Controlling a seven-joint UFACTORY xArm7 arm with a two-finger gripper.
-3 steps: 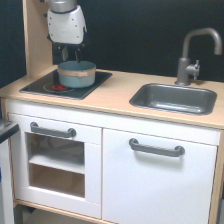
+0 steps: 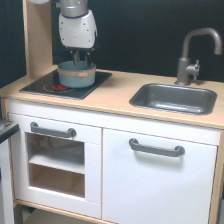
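Note:
A teal pot [image 2: 77, 79] sits on the black stove top [image 2: 46, 86] at the back left of the toy kitchen. Above the pot, the white and grey gripper [image 2: 76, 52] points down, its lower end at or just over the pot's near top. Whether its fingers are open or shut is too small to tell.
To the right are a steel sink [image 2: 173, 97] and a tall faucet [image 2: 186, 67] on the wooden counter [image 2: 122, 92]. Below are white cabinet doors with grey handles. A grey-handled panel stands at the left edge. The counter between stove and sink is clear.
The gripper has shifted slightly to the right and down over the pot. The pot looks essentially unmoved.

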